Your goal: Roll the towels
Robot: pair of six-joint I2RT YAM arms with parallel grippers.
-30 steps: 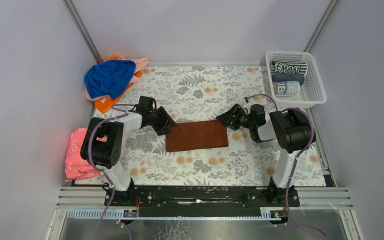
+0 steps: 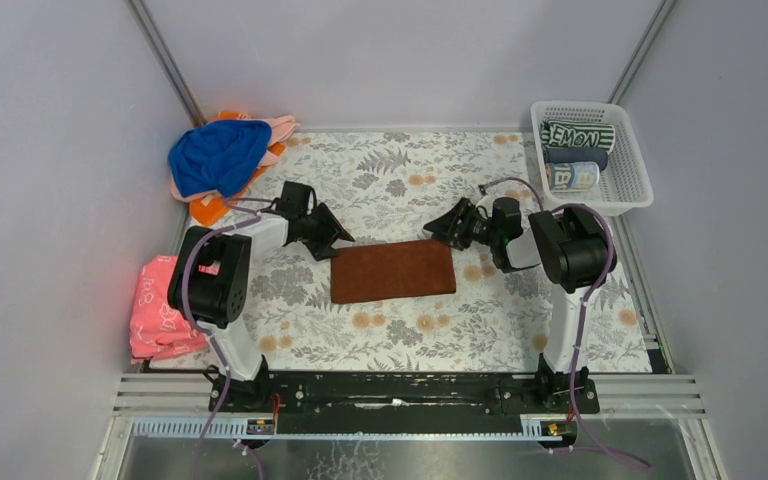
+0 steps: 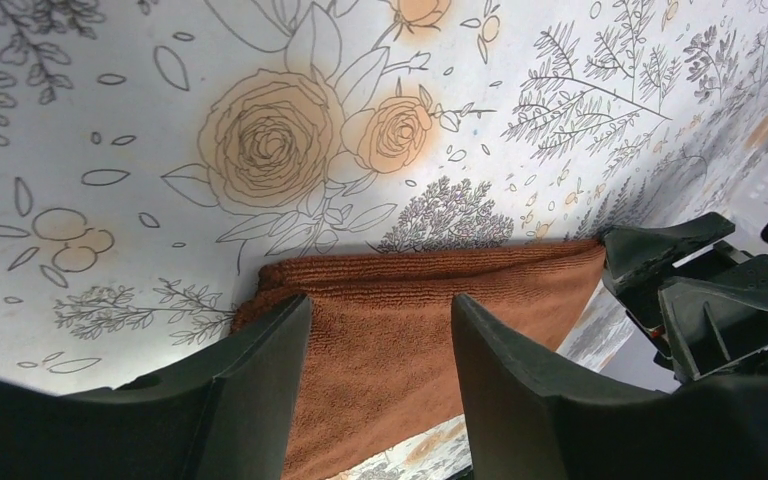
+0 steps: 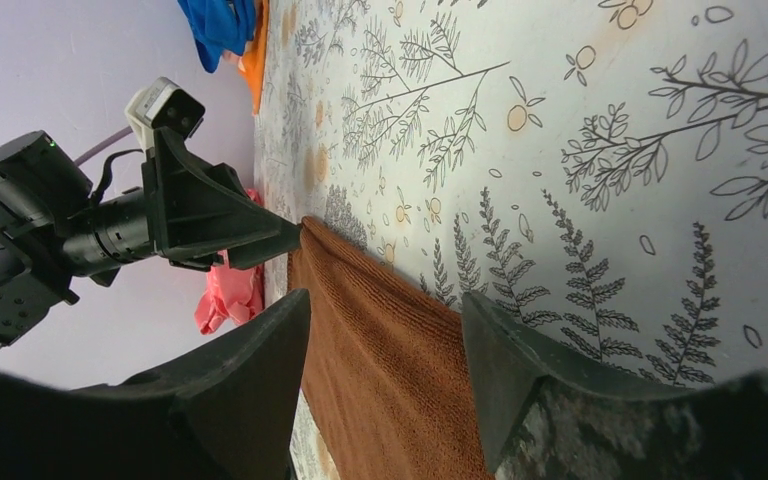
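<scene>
A brown towel, folded into a flat rectangle, lies on the middle of the table. My left gripper is at its far left corner, and the fingers stand apart over the folded far edge in the left wrist view. At the far right corner is my right gripper, also open; the towel's edge passes between and below its fingers in the right wrist view. Neither gripper visibly pinches the cloth. Whether the fingertips touch it is hard to tell.
Rolled towels lie in a white basket at the back right. A blue towel is heaped on orange and pink cloths at the back left. A coral cloth lies front left. Patterned table surface is free behind and before the brown towel.
Compared with a second ago, my left gripper sits slightly farther back. My right gripper has shifted left, further over the towel's corner. The towel lies practically unchanged.
</scene>
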